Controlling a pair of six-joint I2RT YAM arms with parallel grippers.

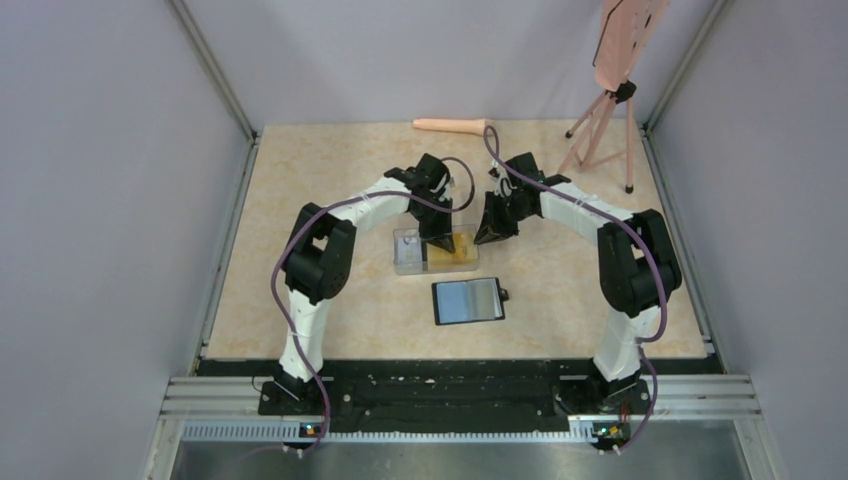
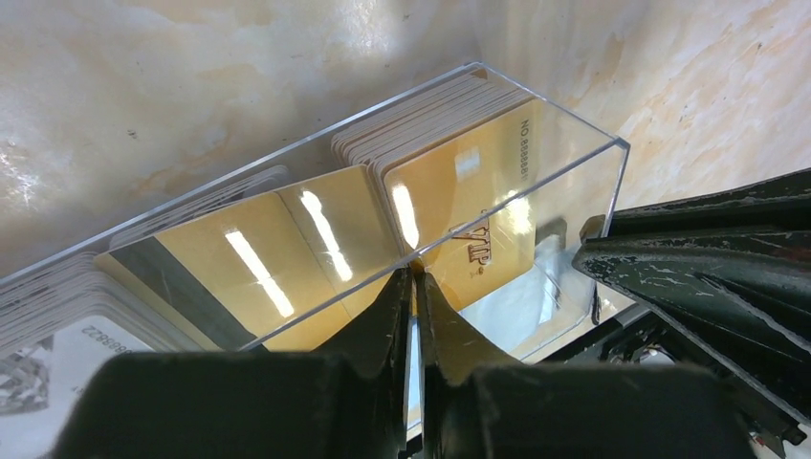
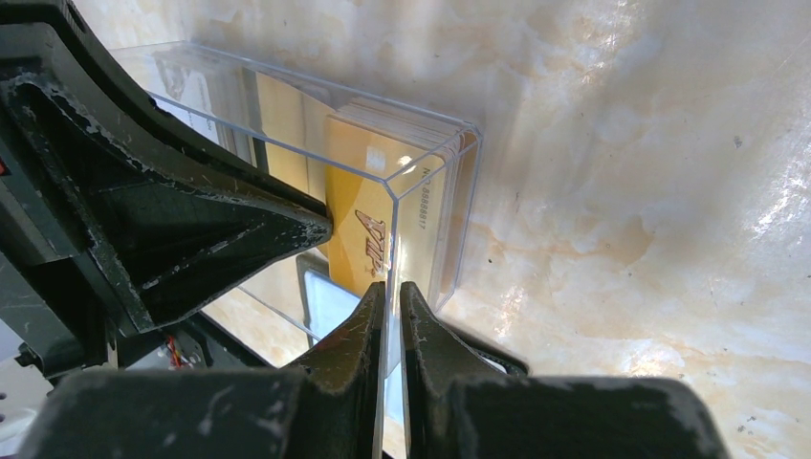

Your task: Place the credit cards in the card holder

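Note:
A clear box (image 1: pixel 409 268) in the middle of the table holds stacked yellow cards (image 2: pixel 469 210) and white cards (image 2: pixel 72 387). My left gripper reaches down over the yellow cards with a narrow gap between its fingertips; no card shows clearly in the gap. In the right wrist view, my right gripper is shut at the box's corner, the thin clear wall running between its fingers. Just in front of the box, the black-edged card holder (image 1: pixel 468 301) lies spread flat with light blue and grey inner faces.
Both arms come close together over the box. A tripod (image 1: pixel 610 120) stands at the back right, and a pinkish rod (image 1: pixel 450 126) lies along the back edge. Bare table (image 1: pixel 560 310) extends on either side.

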